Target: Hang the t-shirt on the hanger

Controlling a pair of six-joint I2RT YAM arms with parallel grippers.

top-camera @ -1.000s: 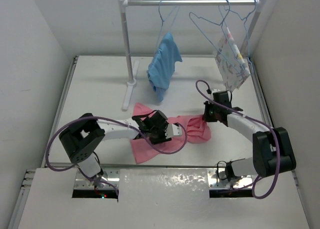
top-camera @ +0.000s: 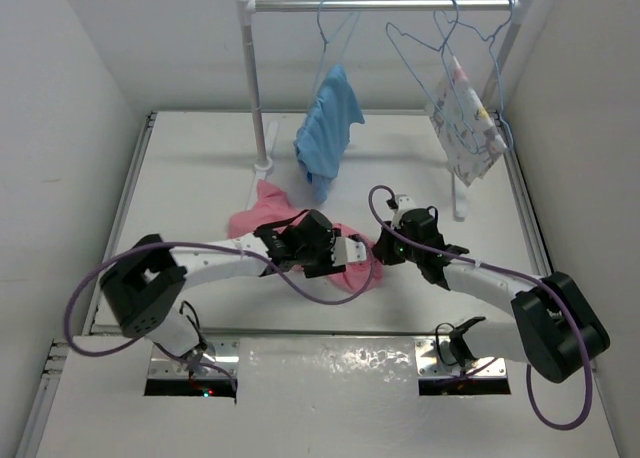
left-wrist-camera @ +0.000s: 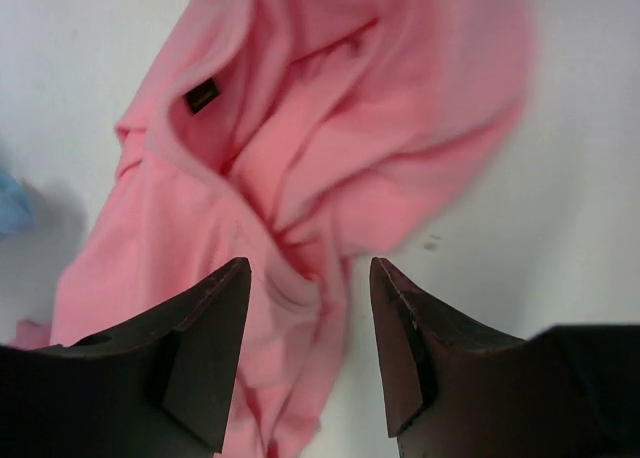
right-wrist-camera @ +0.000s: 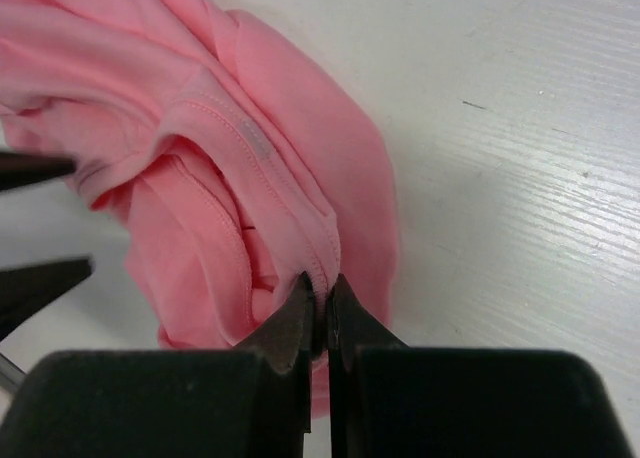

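The pink t-shirt (top-camera: 262, 208) lies crumpled on the table, its middle hidden beneath the left arm in the top view. My right gripper is shut on a hemmed edge of the pink t-shirt (right-wrist-camera: 265, 193), with folds bunched around its fingertips. Over the shirt's right part is my left gripper (top-camera: 345, 265), close to the right one. In the left wrist view its fingers (left-wrist-camera: 215, 328) stand apart, and the pink cloth (left-wrist-camera: 180, 228) lies beneath them. An empty blue hanger (top-camera: 440, 48) hangs from the rack's bar, right of centre.
A white rack's bar (top-camera: 380, 6) spans the back of the table. It carries a blue garment (top-camera: 328, 128) left of centre and a patterned white garment (top-camera: 465, 123) at the right. Bare table shows at the back left and front right.
My left gripper is now closer to the right gripper. The right gripper moved left with the shirt's edge. The shirt has shifted.
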